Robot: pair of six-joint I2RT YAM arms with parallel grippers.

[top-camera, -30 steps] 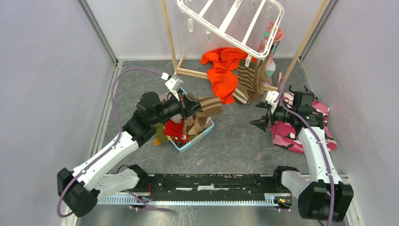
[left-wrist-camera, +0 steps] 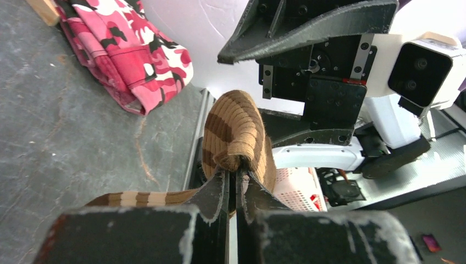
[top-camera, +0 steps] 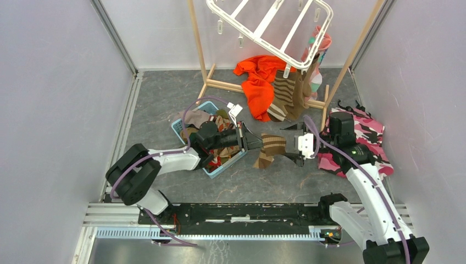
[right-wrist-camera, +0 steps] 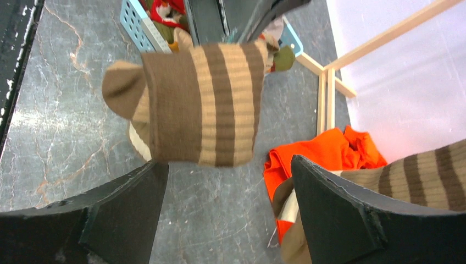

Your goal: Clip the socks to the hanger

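A brown striped sock (top-camera: 273, 144) is held in the air at the middle, with my left gripper (top-camera: 256, 142) shut on it; in the left wrist view it bunches up from between the fingertips. My open right gripper (top-camera: 292, 144) faces it from the right, and the sock (right-wrist-camera: 203, 104) lies ahead of its fingers. Socks fill the blue basket (top-camera: 238, 157) under my left arm. The white hanger (top-camera: 264, 28) with clips is at the top, with brown striped cloth (top-camera: 283, 96) below its front edge.
An orange cloth (top-camera: 258, 93) lies at the back beside wooden stand legs (top-camera: 222, 84). A pink camouflage bag (top-camera: 371, 137) is at the right under my right arm. The floor in front of the sock is clear.
My left gripper has moved right and down with the sock. My right arm has come left toward the sock, its gripper open.
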